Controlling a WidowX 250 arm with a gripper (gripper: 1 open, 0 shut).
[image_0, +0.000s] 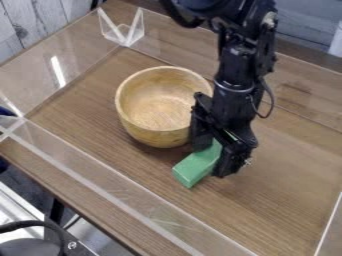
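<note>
A green block (194, 169) lies on the wooden table just right of and in front of a light wooden bowl (147, 100). My black gripper (219, 147) is down over the block's upper end, hiding part of it. Its fingers are dark, so whether they are around the block or only above it is unclear. The gripper is open.
A clear plastic piece (123, 30) sits at the top left edge of the table (94, 170). A dark cable or base shows at the bottom left corner. The table's front and right are clear.
</note>
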